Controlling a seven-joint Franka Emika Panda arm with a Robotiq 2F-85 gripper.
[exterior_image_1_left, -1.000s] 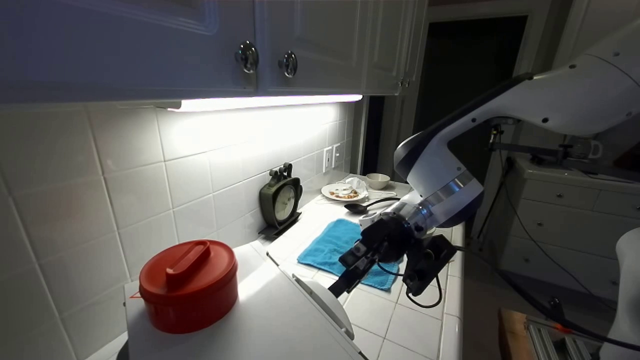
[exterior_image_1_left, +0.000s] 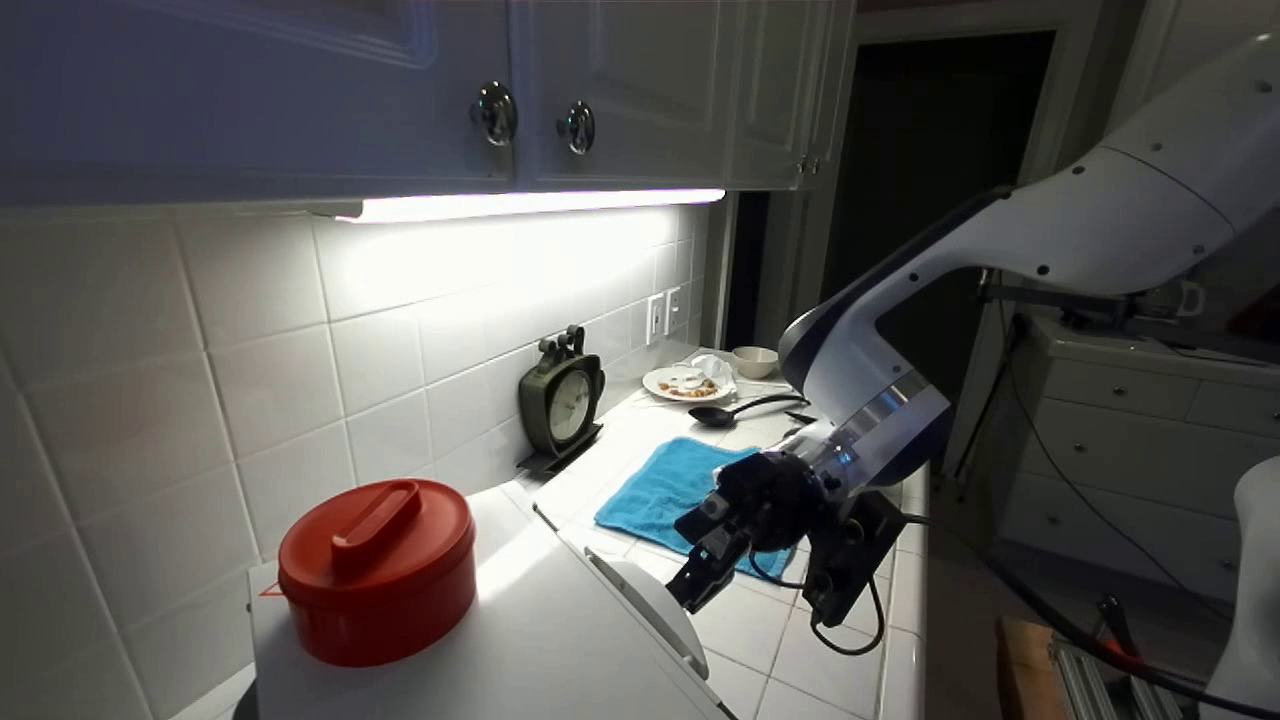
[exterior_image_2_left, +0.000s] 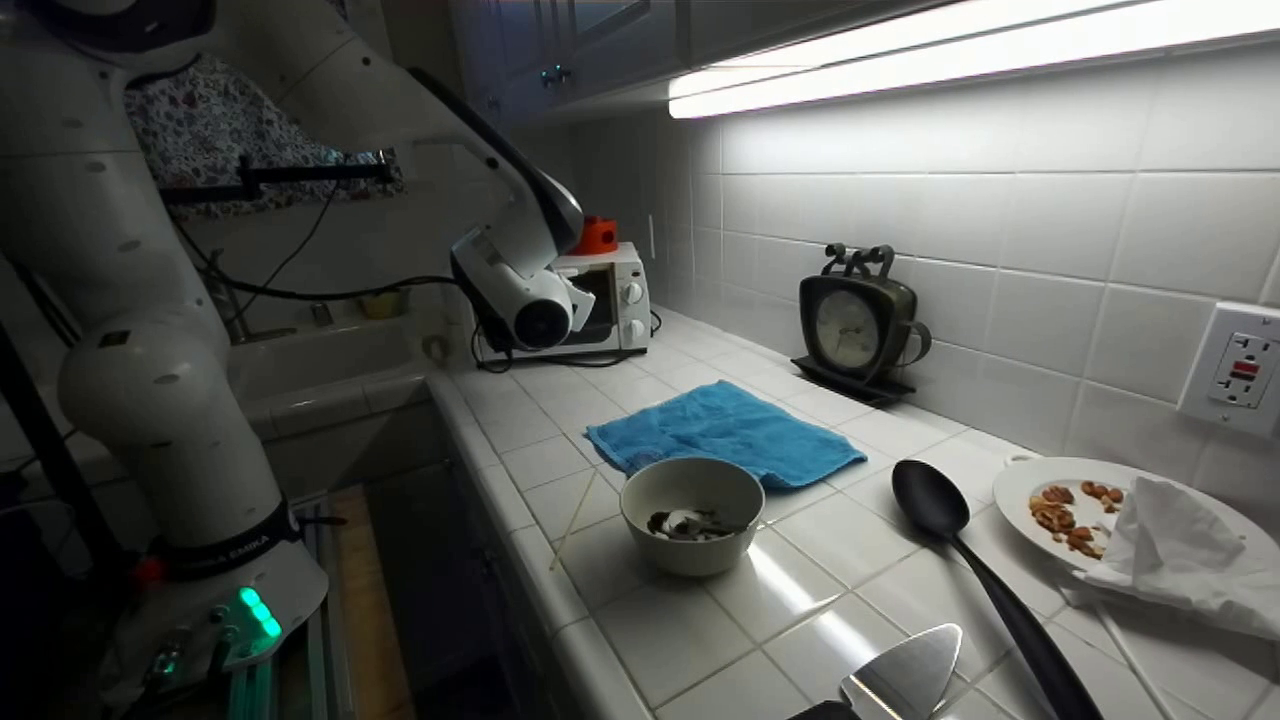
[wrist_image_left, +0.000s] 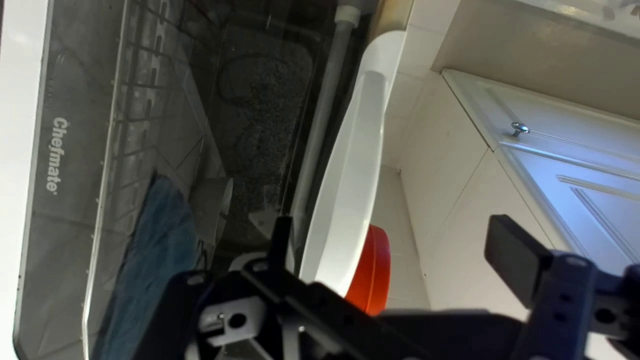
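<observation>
My gripper stands open at the front of a white toaster oven (exterior_image_1_left: 516, 636). Its fingers are wide apart in the wrist view, with no object gripped. The oven's long white handle (wrist_image_left: 354, 180) runs through the gap in that view, closer to the left finger (wrist_image_left: 279, 243); whether it lies at fingertip depth I cannot tell. Behind the handle is the dark glass door (wrist_image_left: 264, 102), which looks closed. In exterior view 1 the fingers come down close to the handle (exterior_image_1_left: 654, 600). The arm hides the gripper in exterior view 2.
A red lidded container (exterior_image_1_left: 381, 576) sits on the oven. A blue towel (exterior_image_2_left: 726, 432), a bowl (exterior_image_2_left: 692, 516), a black spoon (exterior_image_2_left: 936, 504), a plate of nuts (exterior_image_2_left: 1020, 486) and a scale clock (exterior_image_2_left: 854, 324) occupy the counter. Bare tiles lie between the towel and the oven.
The arm has shifted slightly, its wrist moving a little left and the fingertips slightly lower beside the handle in exterior view 1. The oven and red container have not moved.
</observation>
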